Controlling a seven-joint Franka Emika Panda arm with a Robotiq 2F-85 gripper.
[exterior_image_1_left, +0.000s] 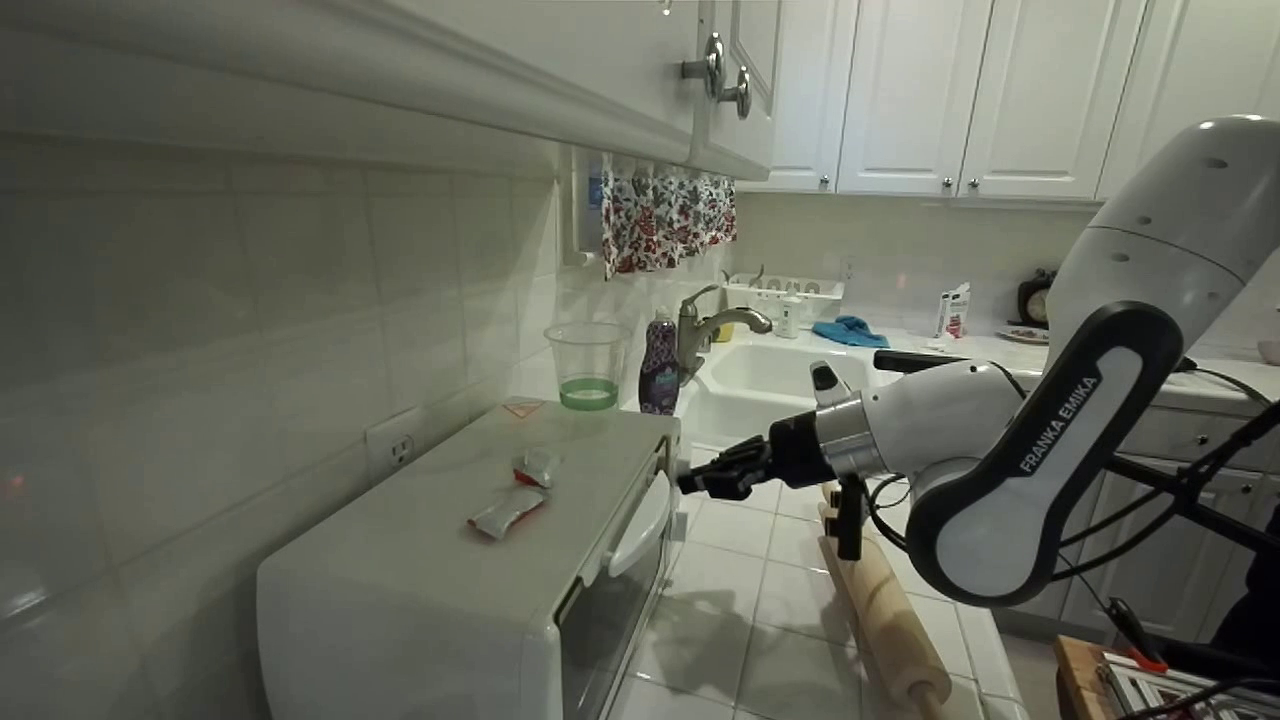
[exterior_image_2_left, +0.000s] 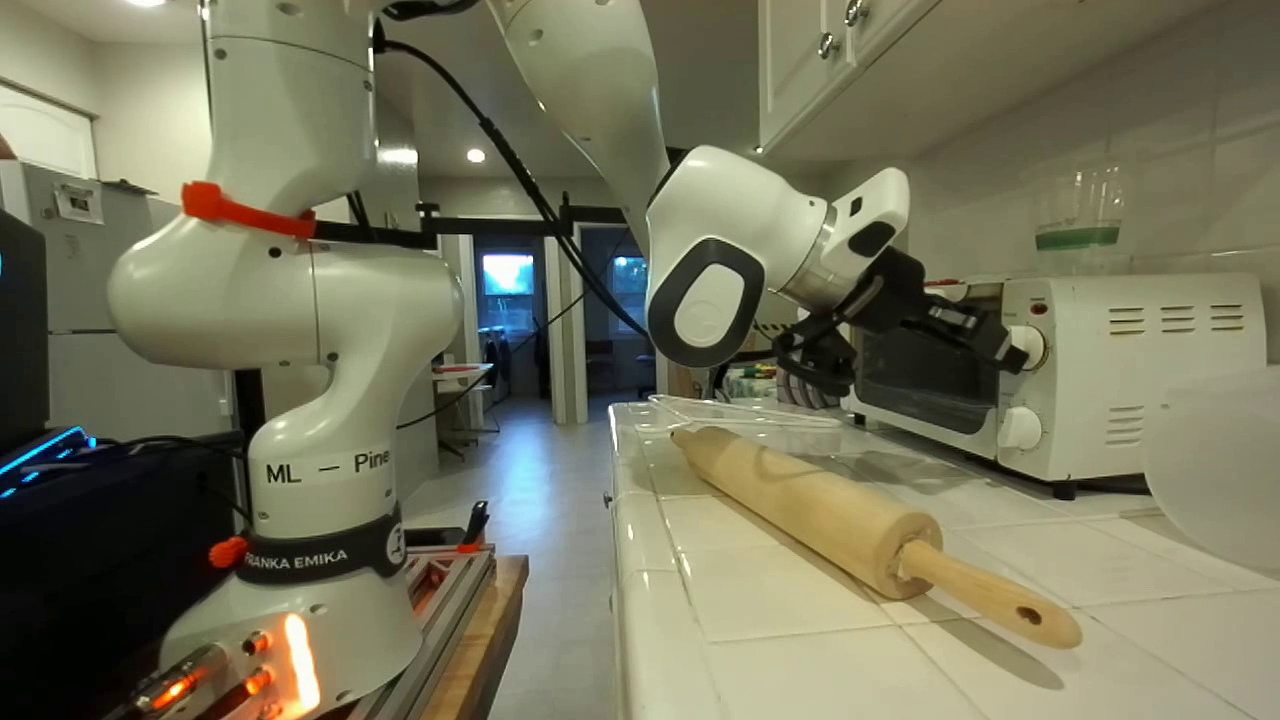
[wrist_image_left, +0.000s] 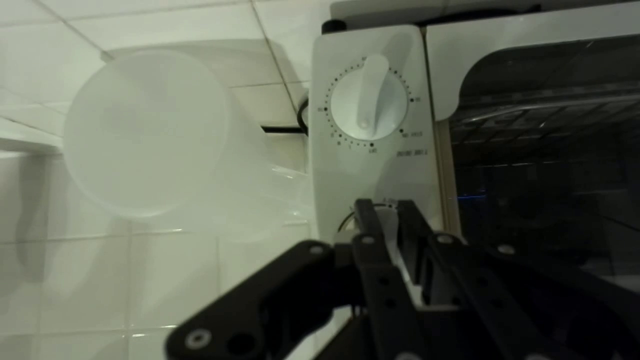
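The white toaster oven (exterior_image_2_left: 1152, 372) has two round knobs on its front panel. My gripper is at the upper knob (exterior_image_2_left: 1034, 342), its fingers shut on the raised white grip of that knob (wrist_image_left: 390, 227). Much of this knob lies behind the black fingers in the wrist view. The lower knob (wrist_image_left: 369, 101), a dial ringed with markings, is free of the gripper and in clear view. Beside it, the dark glass door (wrist_image_left: 546, 162) of the oven appears closed.
A wooden rolling pin (exterior_image_2_left: 804, 504) lies on the tiled counter below the arm. A translucent container (wrist_image_left: 147, 132) stands beside the oven. On the oven's top are a clear cup with a green base (exterior_image_1_left: 589, 366) and small wrappers (exterior_image_1_left: 509, 514). A cabinet (exterior_image_1_left: 420, 60) overhangs it.
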